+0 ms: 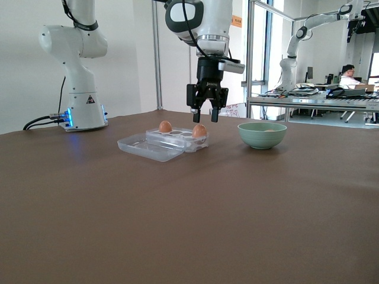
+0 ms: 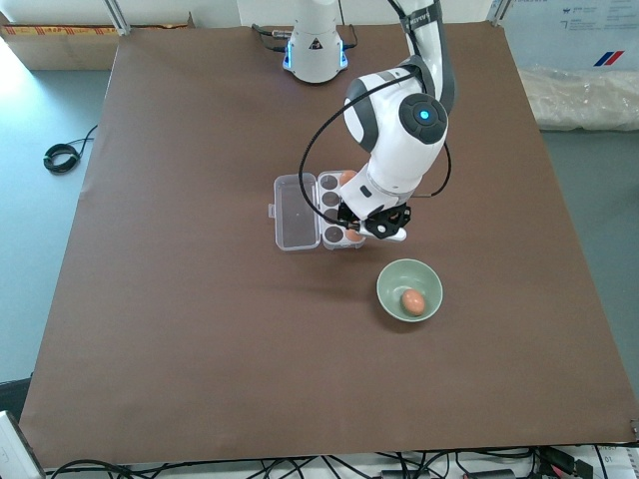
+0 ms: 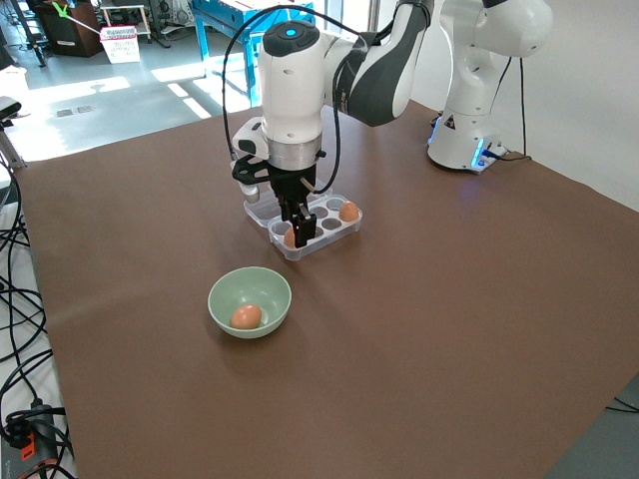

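Observation:
A clear egg carton lies open on the brown table, holding a far egg and a near egg, partly hidden by my arm in the left view. My black gripper hangs above the carton, its two fingers apart and pointing down, with nothing visible between them; in the right view it is over the near egg. A green bowl with one egg in it stands beside the carton, toward the table's front.
My white arm base stands at the back of the table. The front and sides of the table are mostly clear. Cables run along the front edge.

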